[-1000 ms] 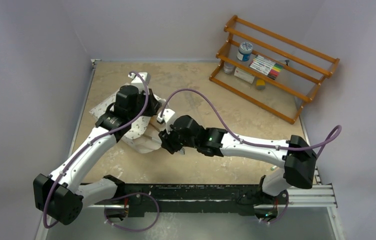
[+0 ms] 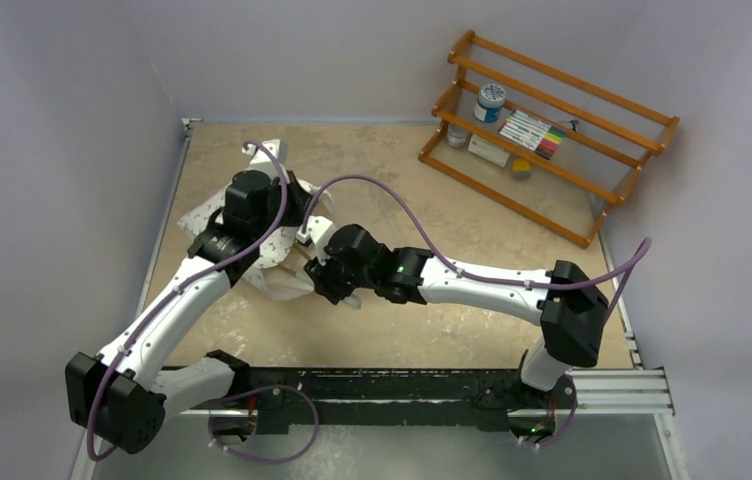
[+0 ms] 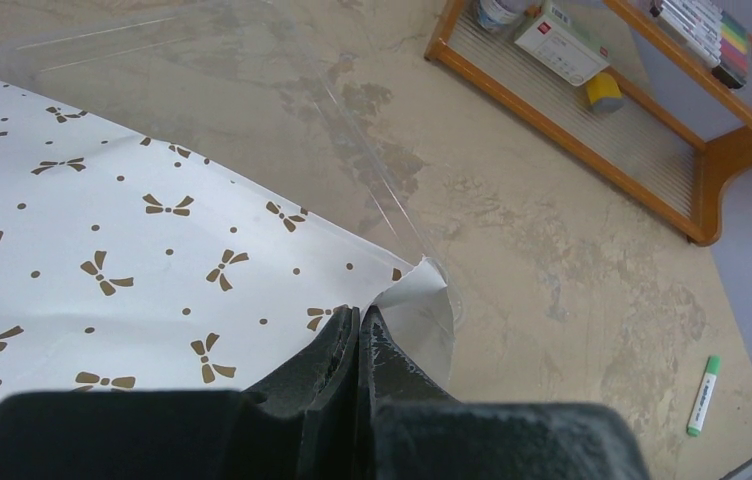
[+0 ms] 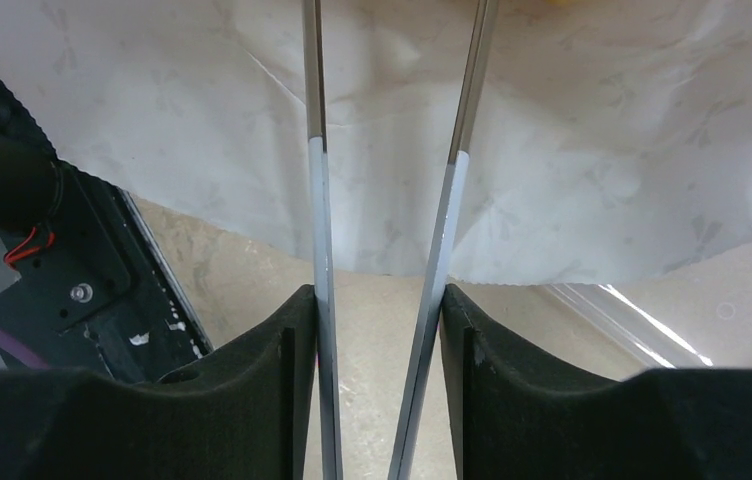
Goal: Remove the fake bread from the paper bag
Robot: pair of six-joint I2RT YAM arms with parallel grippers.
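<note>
The white paper bag with brown bows (image 3: 162,270) lies at the left of the table, its mouth toward the right arm. At its rim my left gripper is shut, with the thin folded edge of the paper pinched at its tips. My right gripper stands part open, holding tongs; their long thin arms (image 4: 320,215) reach in over the bag's pale inner paper (image 4: 552,190). Their tips run out of the right wrist view. A small patch of yellow-orange bread shows at that view's top edge. Otherwise the bread is hidden.
A wooden rack (image 2: 542,140) holding a jar, boxes and coloured markers stands at the back right. One green-capped marker (image 3: 704,396) lies on the table. The table's middle and right are free beneath the right arm.
My right gripper has moved left, farther into the bag's mouth. The left gripper has shifted slightly left, and the bag's rim with it.
</note>
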